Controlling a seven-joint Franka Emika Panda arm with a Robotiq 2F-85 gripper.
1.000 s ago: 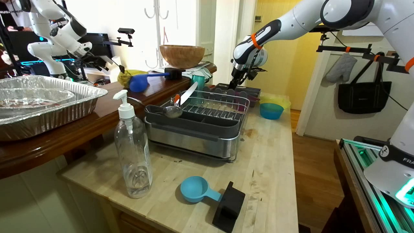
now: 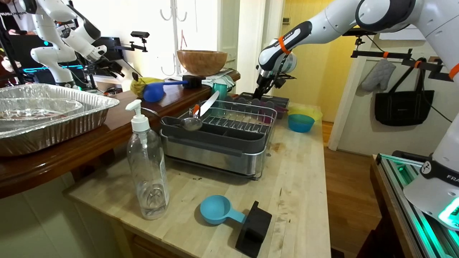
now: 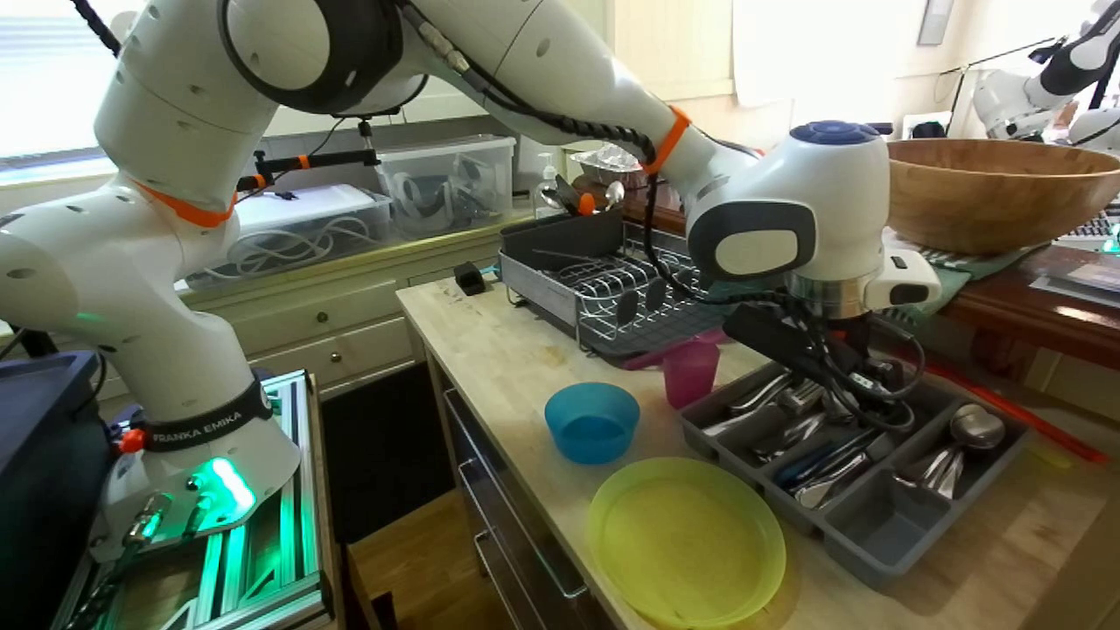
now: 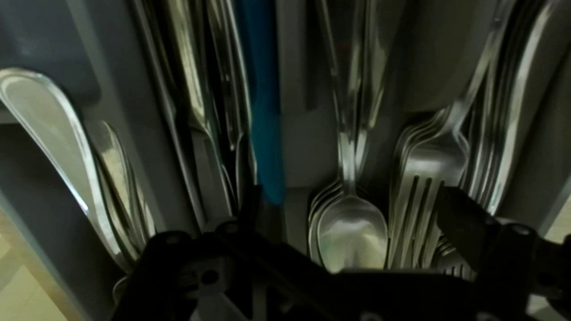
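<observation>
In the wrist view my gripper stands open just above the cutlery tray, its dark fingers far apart. Between them lie a stack of spoons [image 4: 352,230], bowls toward the palm, and to its right a stack of forks [image 4: 436,160], close to the right finger [image 4: 463,211]. The left finger [image 4: 254,206] is beside a blue handle [image 4: 262,107] and several knives [image 4: 192,80]. More cutlery [image 4: 48,117] rests in the leftmost compartment. From outside, the grey tray [image 3: 887,567] sits on the counter beneath the arm; cables partly hide the fingertips there.
A blue bowl [image 3: 592,425], a yellow plate [image 3: 688,546] and a magenta cup [image 3: 690,373] stand beside the tray. The dish rack [image 2: 211,150] is farther along the counter. A pump bottle [image 2: 148,180] and a blue scoop [image 2: 216,209] occupy the counter's other end.
My arm and the things on the counter look unchanged. Only the other robot arm in the background has shifted slightly.
</observation>
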